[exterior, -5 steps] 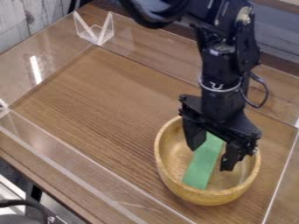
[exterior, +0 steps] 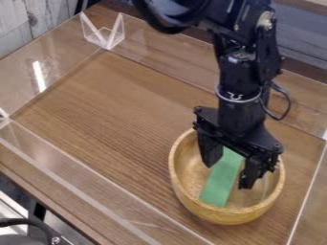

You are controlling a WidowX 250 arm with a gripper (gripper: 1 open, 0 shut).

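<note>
The black gripper [exterior: 235, 151] hangs from the arm at the centre right, its fingers open and reaching down into a tan bowl [exterior: 194, 195] at the lower right. Inside the bowl lies a green object [exterior: 220, 184], between and below the fingers, its upper end partly hidden by the gripper. Whether the fingers touch it cannot be told.
A wooden table [exterior: 96, 134] fills most of the view, clear on the left and middle. A clear plastic V-shaped piece [exterior: 105, 29] stands at the back left. Black cables or parts show at the lower left edge.
</note>
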